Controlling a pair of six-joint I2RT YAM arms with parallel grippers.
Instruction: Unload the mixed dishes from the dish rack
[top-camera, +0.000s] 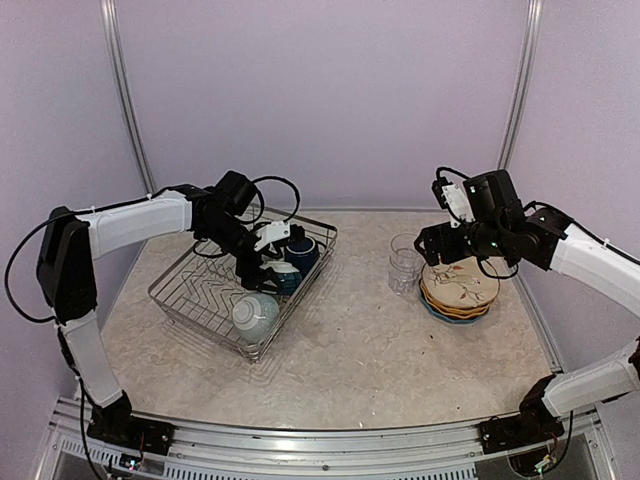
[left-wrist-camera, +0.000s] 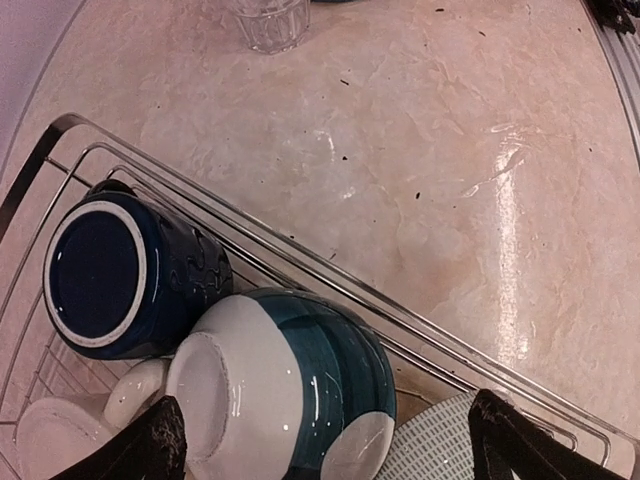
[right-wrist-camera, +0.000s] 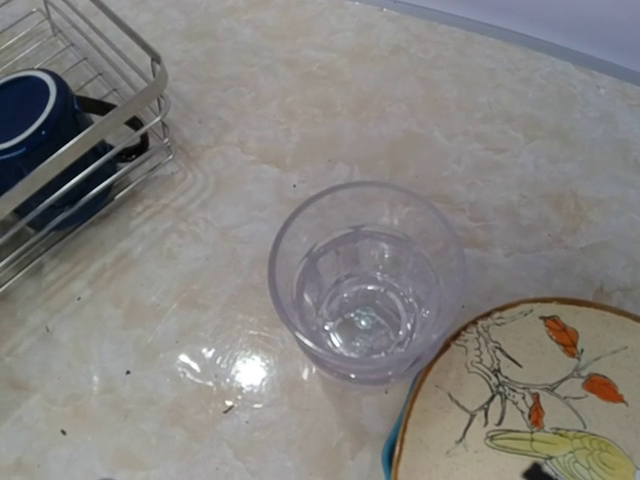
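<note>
My left gripper (top-camera: 258, 270) is open over the wire rack (top-camera: 190, 300), its fingers above a white-and-teal bowl (left-wrist-camera: 310, 390) lying on its side. The rack also holds a dark blue mug (left-wrist-camera: 100, 270), a white cup (left-wrist-camera: 60, 440) and a pale patterned bowl (top-camera: 255, 316). My right gripper (top-camera: 433, 245) hangs open over the right side, above a clear glass (right-wrist-camera: 365, 280) standing beside a stack of plates (top-camera: 462, 282).
The centre and front of the counter (top-camera: 350, 360) are clear. Walls stand at the back and both sides.
</note>
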